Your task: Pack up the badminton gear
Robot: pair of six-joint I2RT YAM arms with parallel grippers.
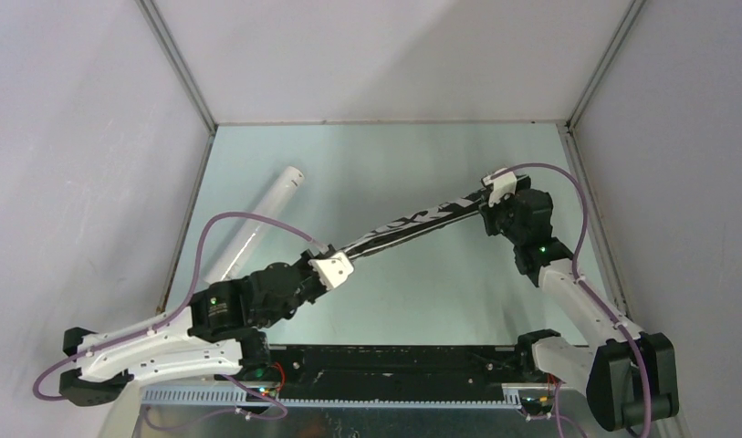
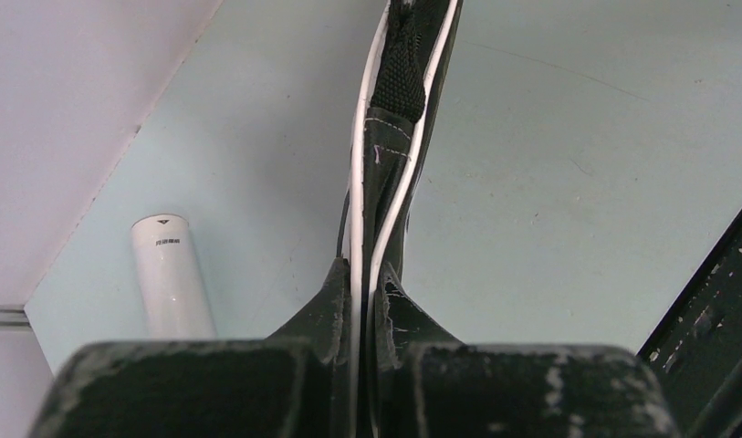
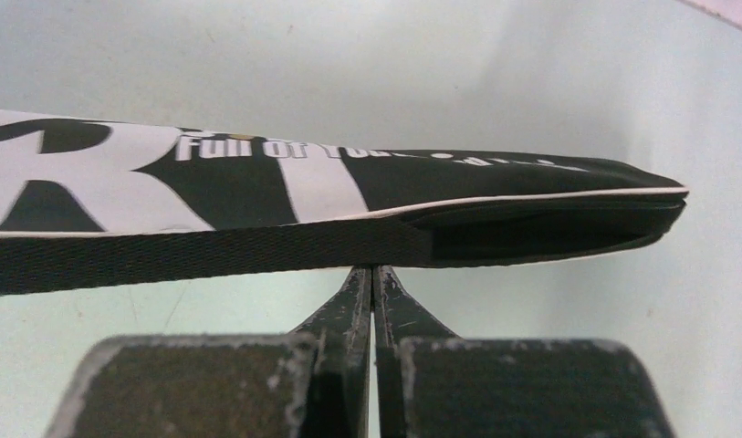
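Observation:
A long black-and-white racket bag (image 1: 412,222) stretches diagonally between my grippers. My left gripper is shut on its near end, with white piping and black fabric between the fingers. My right gripper is shut at the bag's partly open black zip near the far end; nothing clearly shows between its fingertips. A white shuttlecock tube (image 1: 256,224) lies on the left of the table, also seen in the left wrist view (image 2: 172,274).
The pale table (image 1: 422,301) is otherwise clear. Walls enclose it at the back and sides, and a dark strip (image 1: 394,365) runs along the front edge.

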